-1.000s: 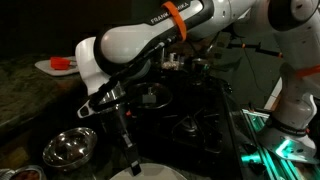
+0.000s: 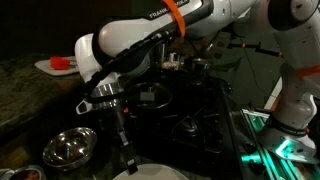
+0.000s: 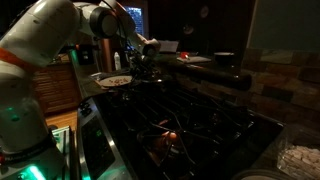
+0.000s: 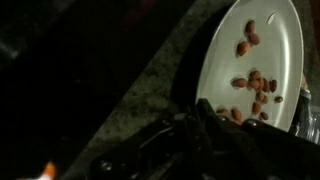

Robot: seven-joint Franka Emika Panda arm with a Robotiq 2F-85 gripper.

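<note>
A pale plate [image 4: 278,42] fills the right of the wrist view, with several reddish-brown nuts [image 4: 256,85] scattered on it. Its edge also shows as a white plate [image 2: 150,173] at the bottom of exterior view 1. My gripper points toward the near rim of that plate, its dark fingertips close together by the rim. In exterior view 1 the gripper [image 2: 128,162] hangs low, just left of the plate. What lies between the fingers is too dark to make out, and whether they touch the rim cannot be told.
A shiny metal bowl [image 2: 70,148] stands left of the gripper. Behind is a black stovetop [image 2: 185,130] with a dark pan [image 2: 150,97] on it. A red item on a white dish [image 2: 58,66] sits at the back left.
The arm has shifted slightly in exterior view 1, its fingertips staying close to the plate's left side. The plate and bowl look unmoved.
</note>
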